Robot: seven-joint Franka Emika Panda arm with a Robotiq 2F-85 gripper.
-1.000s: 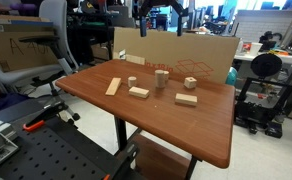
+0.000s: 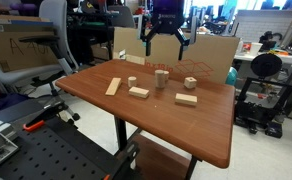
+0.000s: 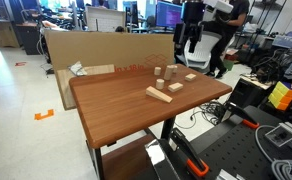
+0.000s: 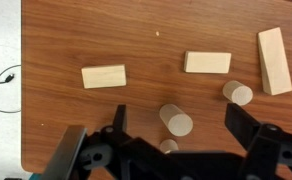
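Note:
My gripper is open, its two dark fingers spread wide with nothing held between them. In exterior view 1 the gripper [image 2: 165, 48] hangs in the air above the wooden table. Below it stands a tan cylinder [image 2: 161, 80], upright on the tabletop. From the wrist, a cylinder [image 4: 176, 121] shows in the gap between the fingers, farther down, with a smaller round piece [image 4: 168, 146] close by. Another short cylinder [image 4: 237, 92] stands near the right finger. Three flat pale blocks lie around: one at left [image 4: 104, 76], one upper middle [image 4: 207, 62], one upper right [image 4: 275, 60].
A small chunky piece [image 2: 190, 82] sits right of the tan cylinder. The brown table [image 2: 201, 130] is bare toward its near right end. A cardboard panel [image 2: 211, 57] stands along the table's far side.
My gripper has come down toward the table and shifted slightly right in exterior view 1. Its fingers remain apart. The pieces on the table have not moved.

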